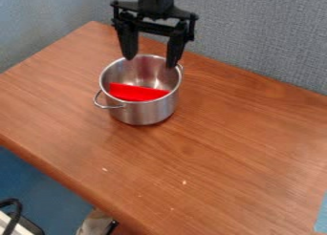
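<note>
My black gripper [151, 48] hangs at the top centre, open, its two fingers spread wide just above the rear rim of a steel pot [148, 111] with wire handles. Inside the pot lies a red object [136, 92]; nothing shows between my fingers.
The wooden table [230, 153] is clear to the left, right and front of the pot. A grey padded wall [269, 29] stands behind it. A blue floor shows at the lower left, with a cable near the corner.
</note>
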